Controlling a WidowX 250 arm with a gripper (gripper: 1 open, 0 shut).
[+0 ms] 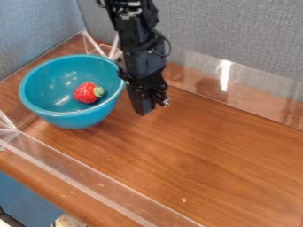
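A teal bowl (53, 102) sits at the left of the wooden table, with a red strawberry (88, 92) inside it. My black gripper (154, 103) hangs low just to the right of the bowl, over the wood. It is shut, and I see nothing held in it, though its tips are small and dark.
The wooden table (213, 168) is clear to the right and front. A clear barrier runs along the back and along the front left edge, and grey padded walls stand behind.
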